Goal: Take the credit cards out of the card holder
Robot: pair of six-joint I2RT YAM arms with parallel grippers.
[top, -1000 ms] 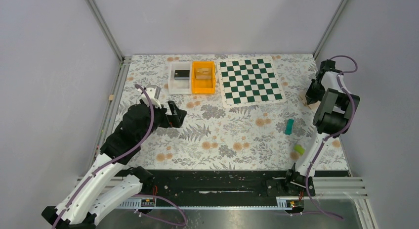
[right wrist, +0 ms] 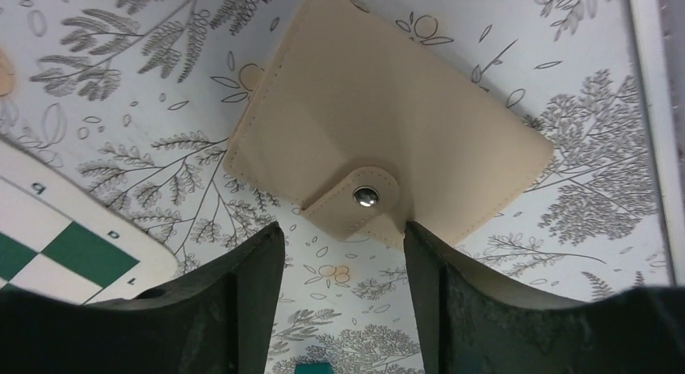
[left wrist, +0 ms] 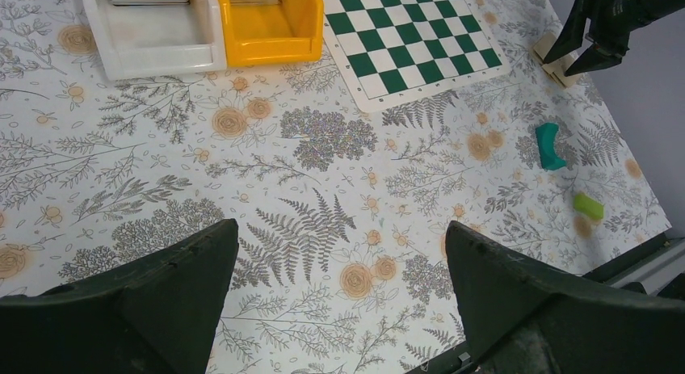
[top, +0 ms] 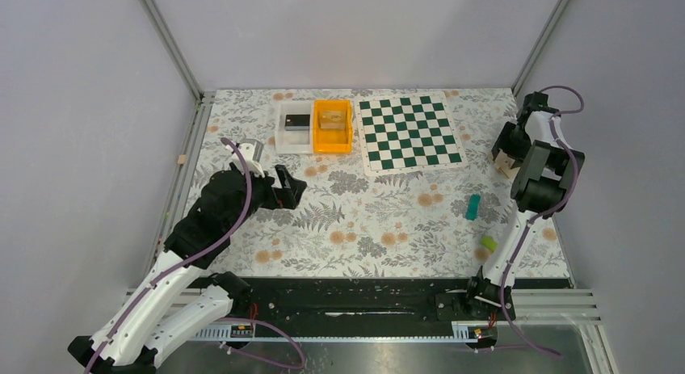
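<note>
A tan leather card holder (right wrist: 355, 99) lies at the table's far right, its small strap fastened with a metal snap (right wrist: 366, 196). My right gripper hovers open right over it, fingertips at the strap side, nothing held; in the top view it partly hides the holder. No cards show. My left gripper stands open and empty above the left part of the table.
A checkered board (top: 409, 132) lies left of the holder. White (top: 293, 144) and orange (top: 331, 145) bins stand at back centre. A teal piece (top: 473, 206) and a green piece (top: 489, 243) lie front right. The middle is clear.
My right arm has shifted slightly to the left over the card holder. The left arm has barely moved.
</note>
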